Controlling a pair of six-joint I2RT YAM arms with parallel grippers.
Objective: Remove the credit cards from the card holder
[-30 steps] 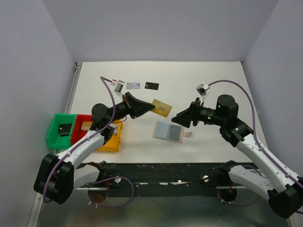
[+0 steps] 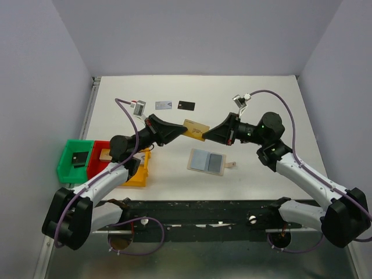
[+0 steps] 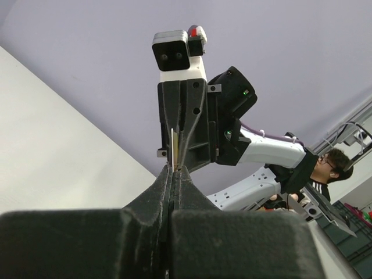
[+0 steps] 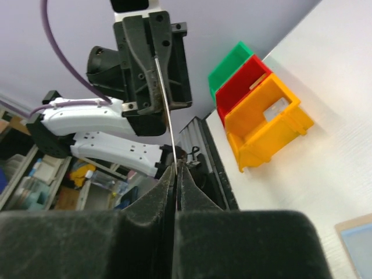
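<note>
A thin gold card (image 2: 196, 129) bridges the gap between my two grippers above the middle of the table. My left gripper (image 2: 185, 130) is shut on its left end. At its right end, my right gripper (image 2: 204, 136) has its fingers drawn close together around the card. In the right wrist view the card (image 4: 166, 110) appears edge-on and runs down to those fingertips; whether they pinch it is hard to tell. A tan flat case with two grey panels (image 2: 206, 162) lies below on the table; I cannot tell whether it is the card holder.
Flat at the back lie a pale card (image 2: 163, 105) and a black card (image 2: 186, 106). Green (image 2: 72, 175), red (image 2: 95, 168) and yellow (image 4: 290, 110) bins stand at the left. The table's right side is clear.
My right gripper has come up and left to the card's right end, and its fingers have drawn together. The left gripper has shifted slightly left with the card.
</note>
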